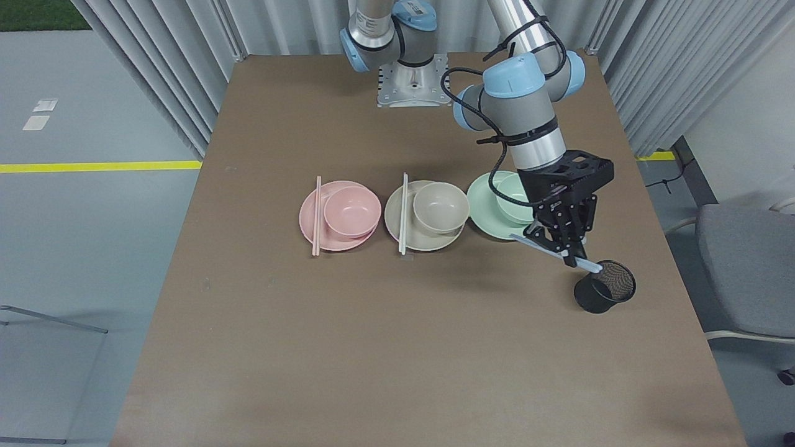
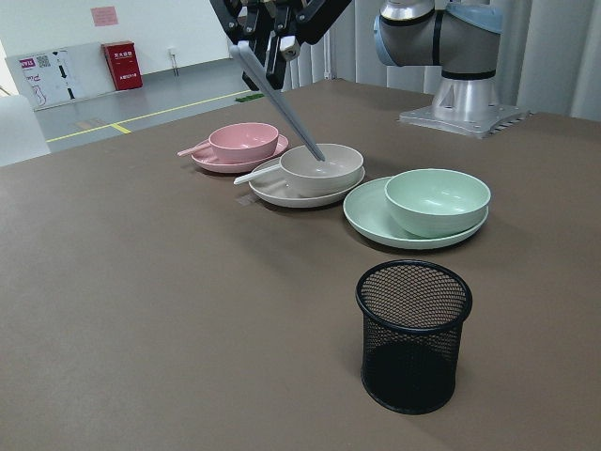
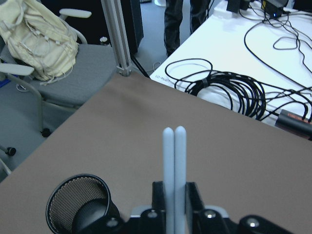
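My gripper [image 1: 570,257] is shut on a pair of pale blue-grey chopsticks [image 3: 174,165], held tilted just above and left of a black mesh pen holder [image 1: 605,287]. In the left view the chopsticks [image 2: 282,103] slant down across the air. Behind stand a pink plate [image 1: 307,223] with pink bowl [image 1: 352,211] and chopsticks [image 1: 317,216], a cream plate [image 1: 393,216] with bowl [image 1: 440,206] and chopsticks [image 1: 404,216], and a green plate [image 1: 482,208] with green bowl [image 2: 437,207], partly hidden by my arm in the front view.
The base of my own arm [image 1: 413,85] stands at the back of the table. The front and left of the table [image 1: 372,357] are clear. The wrist view shows a white table [image 3: 234,58] with coiled cables and a chair [image 3: 78,78] beyond the edge.
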